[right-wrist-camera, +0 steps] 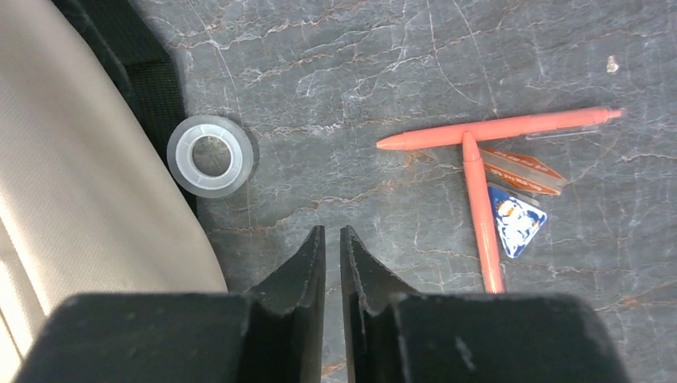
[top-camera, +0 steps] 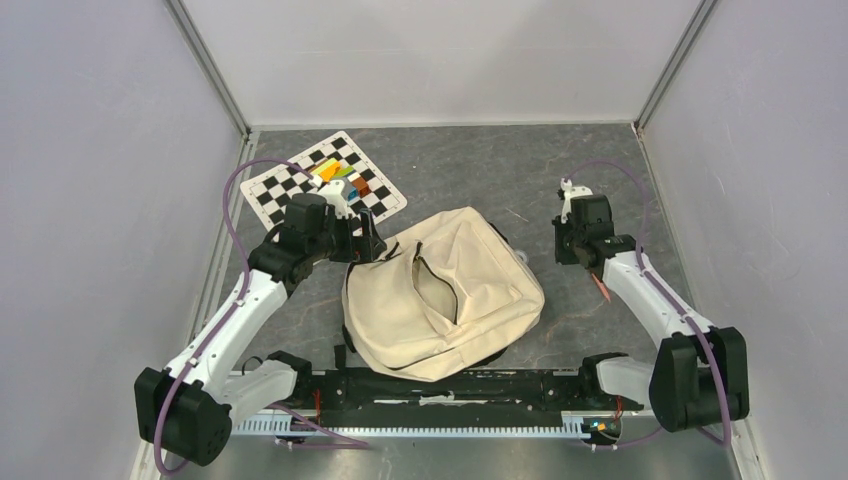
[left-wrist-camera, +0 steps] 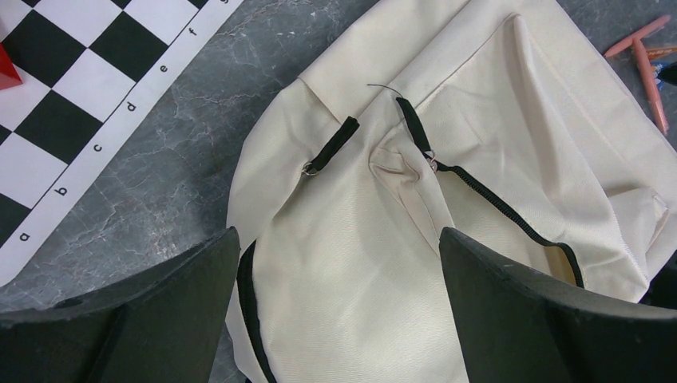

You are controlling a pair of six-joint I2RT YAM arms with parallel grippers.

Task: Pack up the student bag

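Note:
The cream bag (top-camera: pixel 488 262) lies on the table, its zip parted in a narrow slot. Beside its right edge, by a black strap, rests a clear tape roll (right-wrist-camera: pixel 211 157), outside the bag. My right gripper is slightly open, its fingertips a small gap apart with nothing between them; the roll is well to their left. Two orange pens (right-wrist-camera: pixel 484 219) touch in a T. Against them lie a small orange-labelled piece (right-wrist-camera: pixel 523 171) and a blue triangular piece (right-wrist-camera: pixel 516 221). Over the bag's upper left, my left gripper stands wide open and empty, near the zip ends.
A chessboard (top-camera: pixel 388 202) with several coloured blocks (top-camera: pixel 330 170) lies at the back left. Walls (top-camera: pixel 722 220) close in both sides and the back. Open table (top-camera: pixel 500 170) stretches behind the bag.

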